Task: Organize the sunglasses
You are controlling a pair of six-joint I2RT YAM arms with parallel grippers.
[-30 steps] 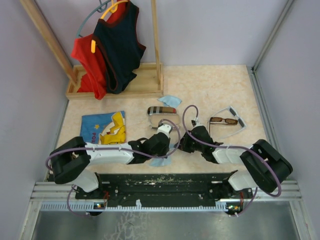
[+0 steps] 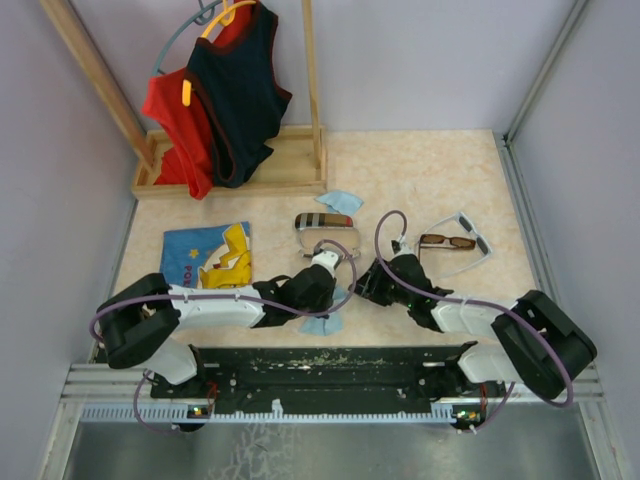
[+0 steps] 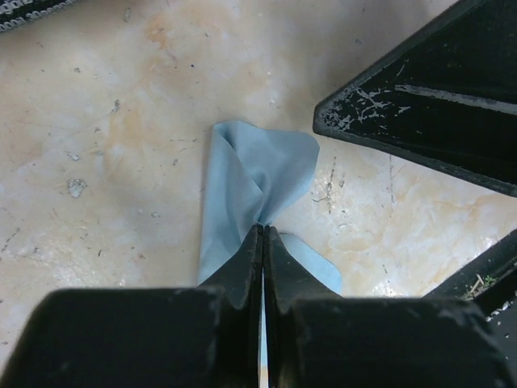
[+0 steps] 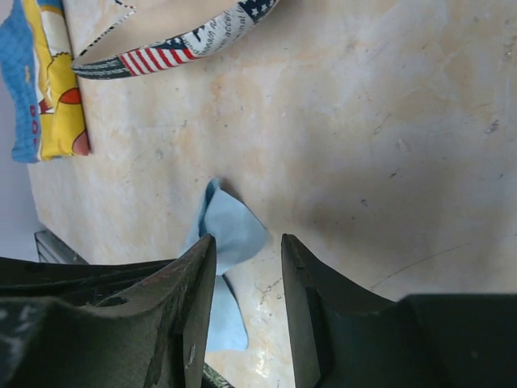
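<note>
A light blue cloth (image 3: 234, 186) lies bunched on the table. My left gripper is shut at its fold, with the cloth under and around the tips; whether any is pinched is hard to tell. My right gripper stands open beside the same cloth (image 4: 234, 226). Brown sunglasses (image 2: 445, 241) lie inside a white sunglasses-shaped frame (image 2: 480, 240) at right. An open case-like item (image 2: 325, 220) with striped edges lies behind my grippers. A second blue cloth (image 2: 340, 200) lies farther back.
A blue and yellow fabric piece (image 2: 195, 250) lies at left. A wooden rack (image 2: 290, 185) with hanging red and navy garments stands at back left. The back right table is clear.
My right arm has shifted slightly right and up. My left arm has moved very little over the cloth.
</note>
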